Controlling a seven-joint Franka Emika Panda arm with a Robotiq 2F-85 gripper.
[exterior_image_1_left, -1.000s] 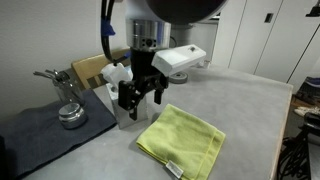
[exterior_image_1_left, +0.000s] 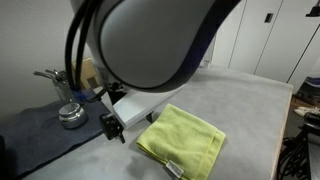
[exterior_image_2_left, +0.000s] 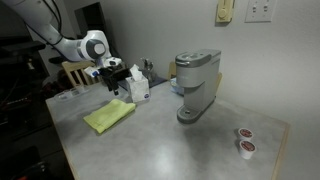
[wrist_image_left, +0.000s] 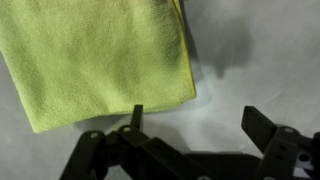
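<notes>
A yellow-green cloth (exterior_image_1_left: 182, 140) lies spread on the table, with a small grey patch near its front edge. The wrist view has the cloth (wrist_image_left: 95, 55) at upper left, its lower right corner close to one of my fingers. My gripper is open, with bare grey table between its fingertips and nothing held. In exterior view 2 the arm stands behind the cloth (exterior_image_2_left: 109, 116), with dark fingers above the table. Exterior view 1 shows one finger left of the cloth; the big white arm covers much of that view.
A coffee machine (exterior_image_2_left: 197, 85) stands mid-table, and two small white cups (exterior_image_2_left: 246, 149) sit farther right. A white tissue box (exterior_image_2_left: 139, 86) is behind the cloth. At the left, a metal container (exterior_image_1_left: 72, 115) rests on a dark mat. The table's front middle is clear.
The arm has come nearer to exterior camera 1, and the gripper has shifted left and lower beside the cloth. The white tissue box there is now mostly covered. The cloth has stayed put.
</notes>
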